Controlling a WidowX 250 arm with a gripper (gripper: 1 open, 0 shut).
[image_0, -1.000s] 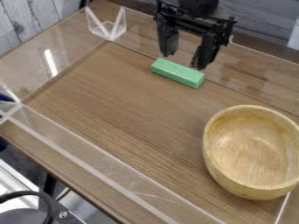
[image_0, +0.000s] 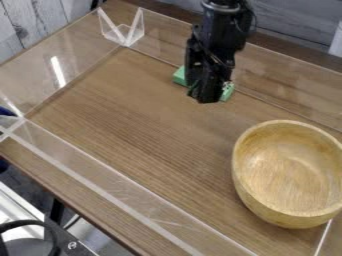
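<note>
My black gripper (image_0: 205, 88) hangs over the upper middle of the wooden table, pointing down in front of a green block (image_0: 225, 90). It partly hides the block, whose ends show on both sides. I cannot tell whether the fingers are open or touch the block.
A large round wooden bowl (image_0: 287, 210) takes up the lower right. Clear plastic pieces lie at the upper left and left edge. The table's left and middle are otherwise bare. A black cable shows at the lower left.
The gripper has come down and forward from the back of the table, turning, and now covers much of the green block.
</note>
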